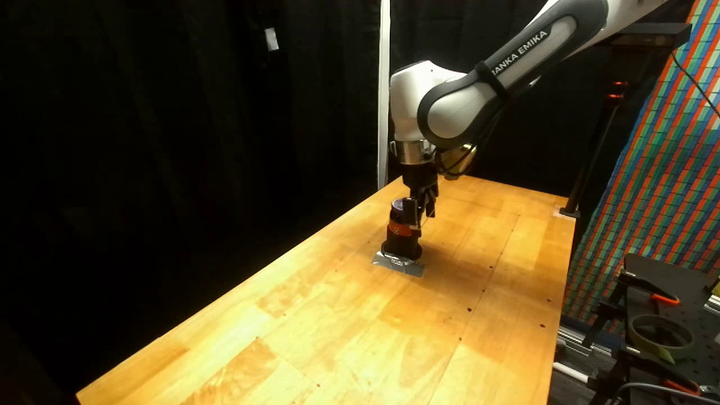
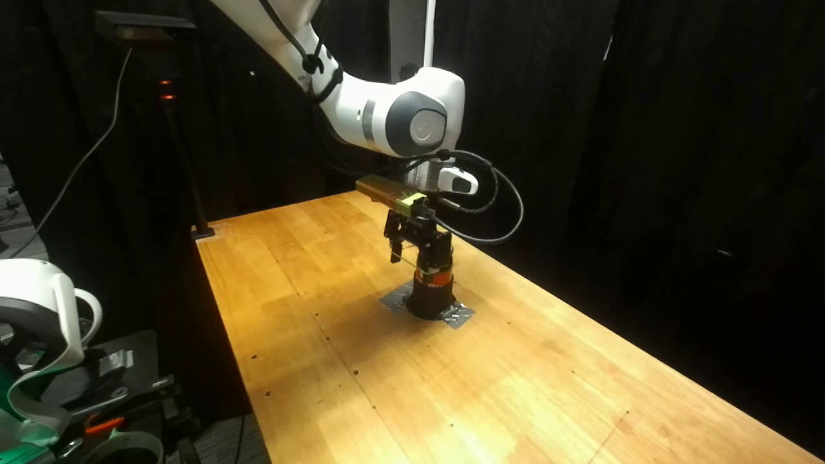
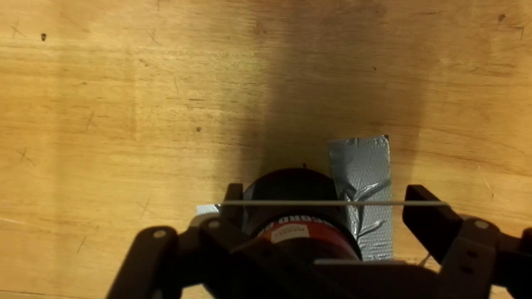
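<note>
In the wrist view my gripper is open, its black fingers (image 3: 429,219) wide apart. A thin pale band (image 3: 319,203) stretches across from one finger to the other, passing in front of the black can. This can (image 1: 400,229) with a red label (image 3: 299,233) stands upright in a round black base (image 2: 430,300). Grey tape (image 3: 366,174) fixes the base to the table. The gripper (image 1: 421,213) is low beside the can's upper part, one finger overlapping it in both exterior views. Whether that finger touches the can cannot be told.
Around the can the wooden table (image 1: 324,317) is bare, with wide free room toward the front. A dark post (image 2: 184,154) stands at the table's far corner. Beyond the table's edge a cart (image 1: 668,290) holds clamps and a tape roll.
</note>
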